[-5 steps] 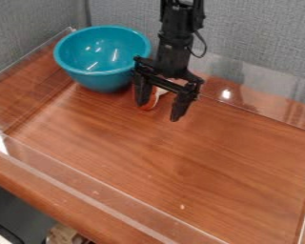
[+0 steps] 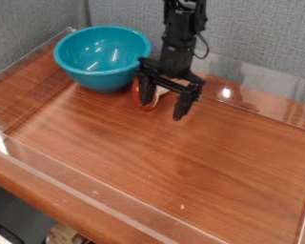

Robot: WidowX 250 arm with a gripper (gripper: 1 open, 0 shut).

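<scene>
My gripper (image 2: 166, 97) hangs open above the wooden table, its two black fingers spread apart, the left one over a small orange-red object (image 2: 138, 91) with a pale part beside it. The object is partly hidden behind the gripper, and I cannot tell whether a finger touches it. A teal bowl (image 2: 102, 50) sits just left of the gripper at the back of the table.
The front and right of the wooden table (image 2: 181, 181) are clear. Grey padded walls stand behind and to the left, with a clear edge strip along the back of the table.
</scene>
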